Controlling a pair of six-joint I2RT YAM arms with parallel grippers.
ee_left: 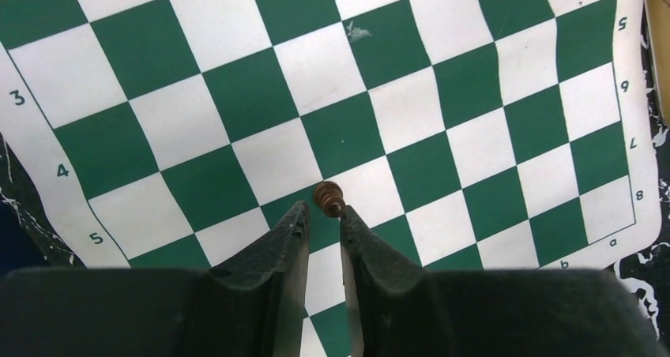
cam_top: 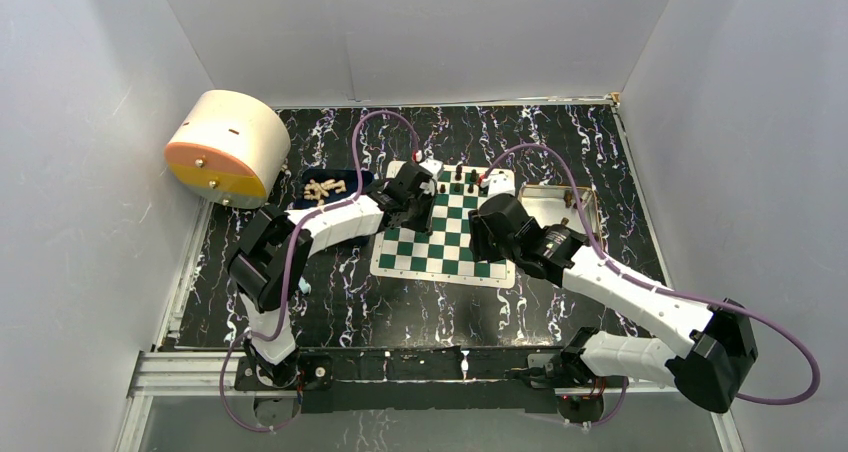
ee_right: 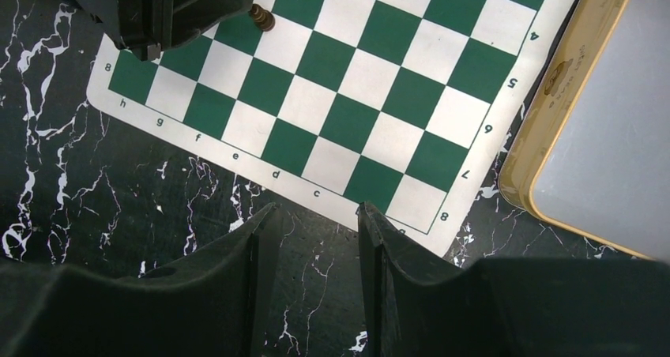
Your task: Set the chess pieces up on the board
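The green and white chessboard (cam_top: 447, 274) lies in the middle of the table. A brown chess piece (ee_left: 328, 197) stands on it, at the tips of my left gripper. That gripper is part open, with a narrow gap; the piece's top is close to the right fingertip, and I cannot tell whether they touch. In the right wrist view, the same brown piece (ee_right: 262, 17) shows beside the left gripper's dark body. My right gripper is open and empty, above the dark table by the board's edge. Several dark pieces (cam_top: 458, 173) stand near the board's far edge.
To the right is a tan-rimmed tray (ee_right: 545, 96) with a few brown pieces (cam_top: 568, 200). A dark blue tray (cam_top: 366, 179) with light pieces (cam_top: 322, 188) stands at left, near a barrel-shaped box (cam_top: 228, 147). Bare table lies in front of the board.
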